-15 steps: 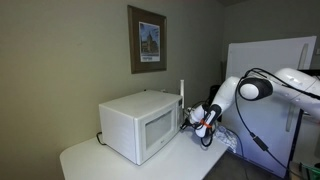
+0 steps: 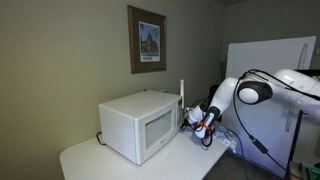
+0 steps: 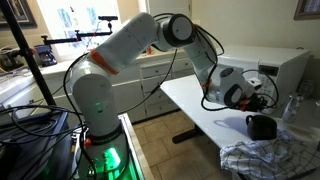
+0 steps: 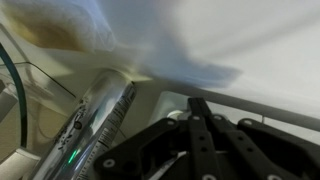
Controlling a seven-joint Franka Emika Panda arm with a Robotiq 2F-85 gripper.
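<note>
A white microwave [image 2: 152,130] stands on the white table, its front toward the free tabletop. At its far right end, my gripper [image 2: 186,124] is low and close to the control side. Seen from the other side, the microwave [image 3: 265,68] is behind the wrist. In the wrist view the black fingers of my gripper are together, with nothing showing between them. Ahead of them lies a pale smooth surface [image 4: 240,40], out of focus.
A shiny silver cylinder [image 4: 98,120] and a tan blurred object [image 4: 48,24] are left in the wrist view. Near the arm are a black container [image 3: 261,128], a patterned cloth [image 3: 262,158] and a clear bottle [image 3: 292,106]. The tabletop [image 3: 205,118] before the microwave is bare.
</note>
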